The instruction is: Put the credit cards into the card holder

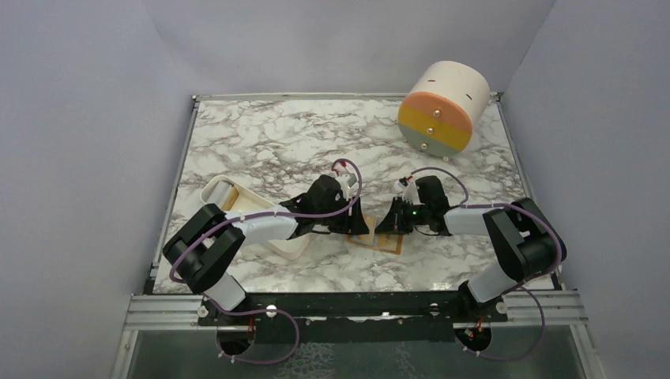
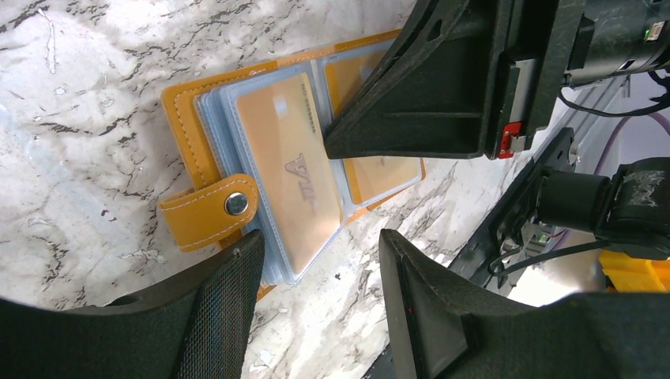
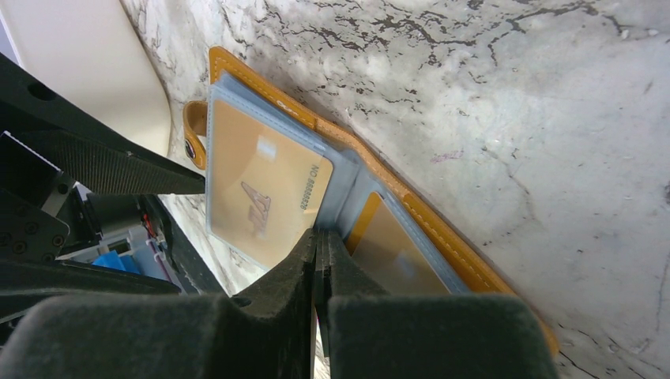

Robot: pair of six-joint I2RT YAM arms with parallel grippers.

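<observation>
The tan card holder (image 2: 190,146) lies spread on the table, with a snap strap (image 2: 207,213) at its left side. A gold card (image 2: 288,166) lies in the clear sleeve of its left half. Another gold card (image 3: 391,253) shows in the right half, partly covered by my right gripper. Over the left half's near edge stands my left gripper, open, with nothing gripped between its fingers. My right gripper is shut, its tips down by the holder's middle, at the edge of the left card's sleeve. No card shows between them.
A white tray (image 1: 294,246) sits at the left, partly under my left arm, with a grey and tan item (image 1: 227,195) in it. A striped drum-shaped cabinet (image 1: 442,110) stands at the back right. The table's back middle is clear.
</observation>
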